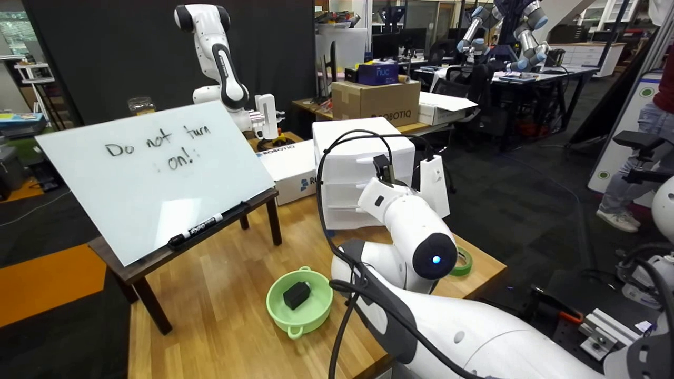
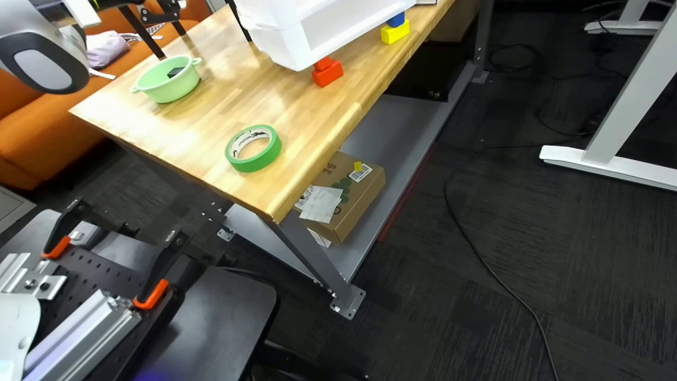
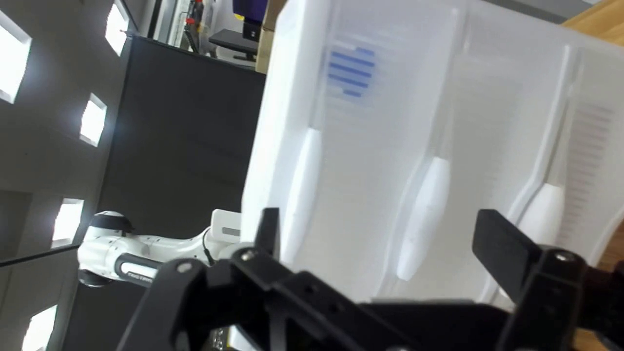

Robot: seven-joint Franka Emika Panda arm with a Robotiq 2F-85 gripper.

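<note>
In the wrist view my gripper stands open, its two dark fingers well apart. Nothing is held between them. Beyond the fingers is a white plastic drawer unit (image 3: 362, 152), appearing tilted in that view, with several white handles; the middle handle (image 3: 424, 219) lies between the fingers in the picture. How far the fingertips are from it I cannot tell. In exterior view 1 the arm hides much of the drawer unit's (image 1: 344, 158) front and the gripper's fingers. A light green bowl (image 1: 317, 316) on the table has a black block (image 1: 295, 295) in it.
A whiteboard (image 1: 158, 170) with a marker (image 1: 202, 225) on its ledge stands to the left. Green tape (image 2: 270, 155) lies near the table corner. Red blocks (image 2: 328, 74) and a yellow block (image 2: 394, 32) sit by the drawer unit's base. Bare wood surrounds the bowl.
</note>
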